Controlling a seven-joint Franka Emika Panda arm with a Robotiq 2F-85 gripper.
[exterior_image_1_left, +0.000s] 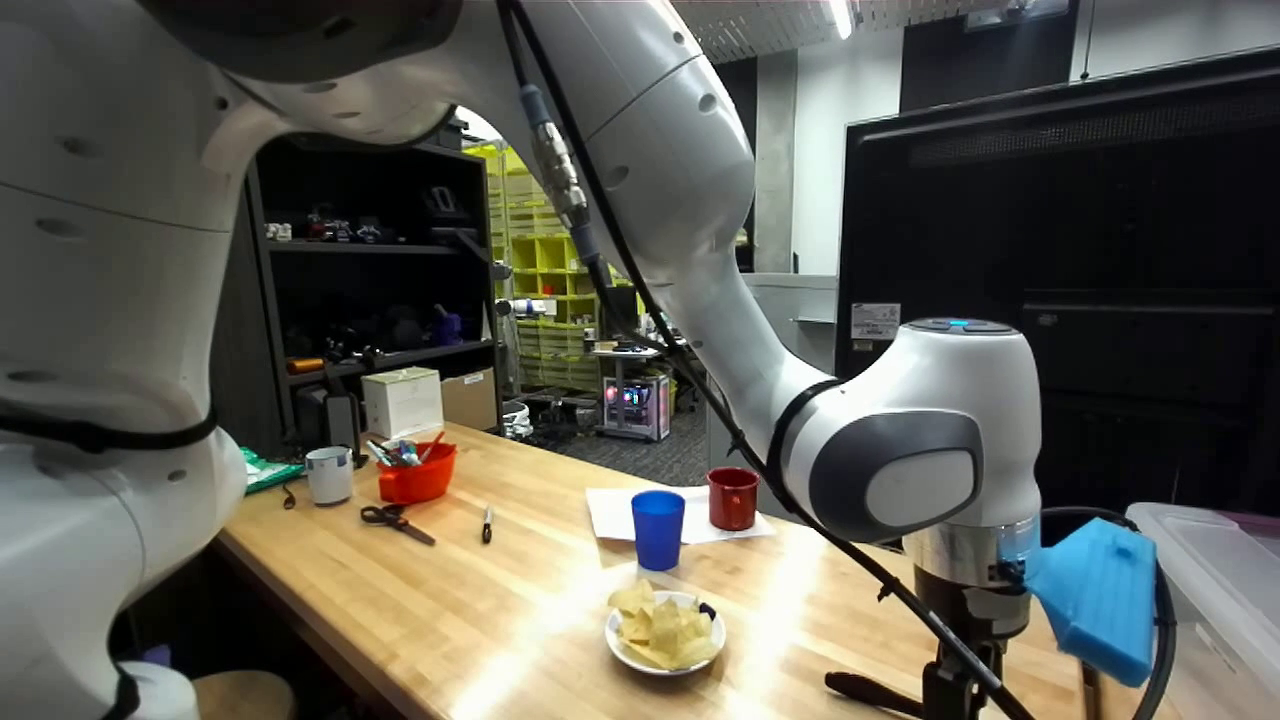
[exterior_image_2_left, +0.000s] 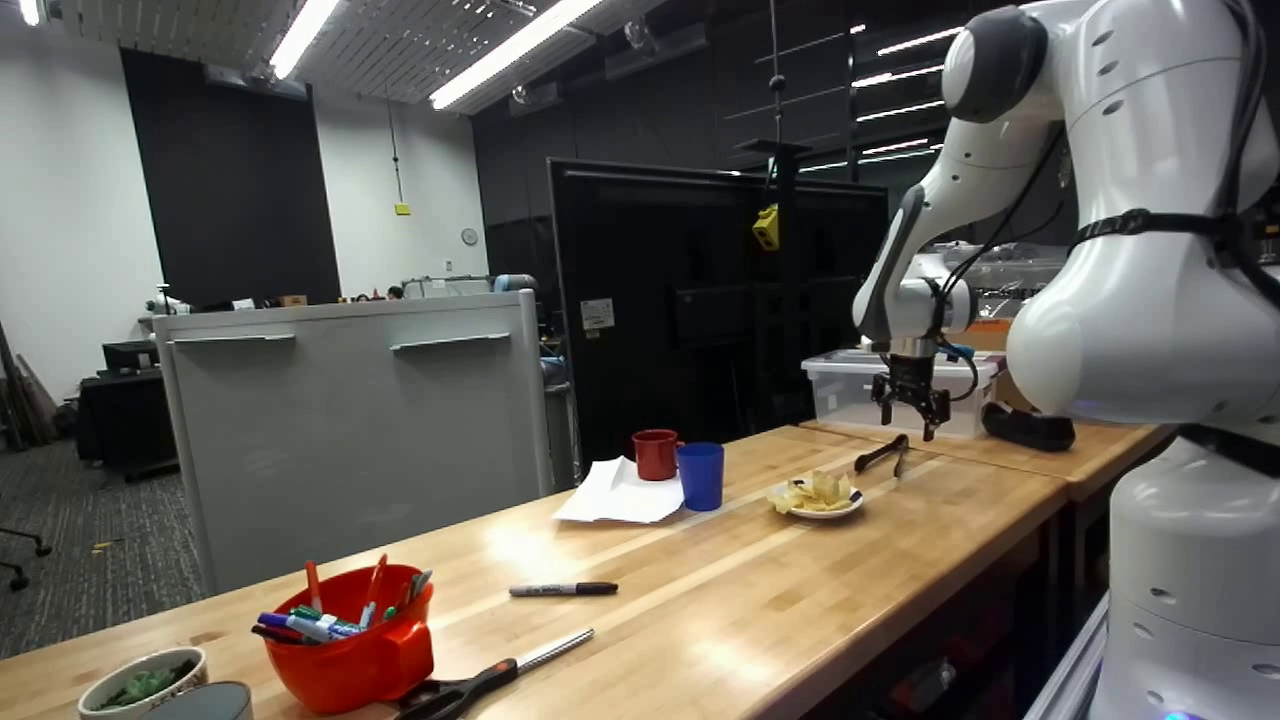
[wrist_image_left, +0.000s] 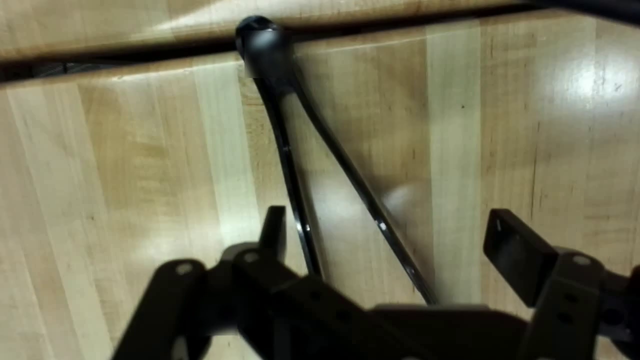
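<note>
My gripper is open, its two dark fingers wide apart in the wrist view with nothing held between them. Beneath it, black tongs (wrist_image_left: 336, 141) lie spread on the wooden table; their joined end is at the top and both arms run down into the gap between my fingers. The lower tips of the tongs are hidden behind the gripper body. In exterior view 2 the gripper (exterior_image_2_left: 907, 425) hangs just above the tongs (exterior_image_2_left: 884, 454). A plate of chips (exterior_image_2_left: 819, 494) sits close by, nearer the table's middle.
A blue cup (exterior_image_1_left: 657, 529) and a red mug (exterior_image_1_left: 732, 498) stand by white paper. Farther off are a red marker container (exterior_image_2_left: 348, 648), scissors (exterior_image_2_left: 492, 680) and a black marker (exterior_image_2_left: 564, 589). A clear bin (exterior_image_2_left: 840, 390) is behind the gripper. A table seam (wrist_image_left: 150, 53) runs past the tongs.
</note>
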